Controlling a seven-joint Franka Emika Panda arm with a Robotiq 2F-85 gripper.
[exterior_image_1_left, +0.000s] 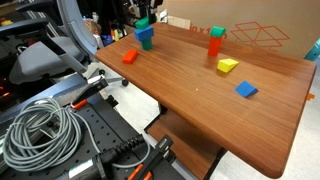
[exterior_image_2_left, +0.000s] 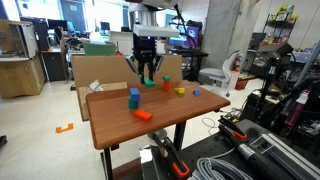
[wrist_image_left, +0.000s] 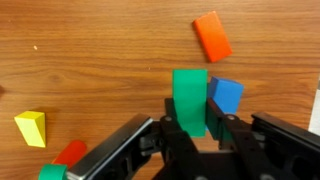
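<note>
Held upright above the table is a green block, with my gripper shut on it. In the wrist view the block's upper part extends past the fingers, and a blue block lies just to its right, partly covered. Exterior view 1 shows that blue block on top of a darker greenish block, with the held green block close above or behind it. From exterior view 2 the held piece appears to the right of the stack and apart from it.
An orange-red block lies near the stack. Farther along stands a red block topped by a green one, with a yellow block and another blue block beyond. The table's middle is clear.
</note>
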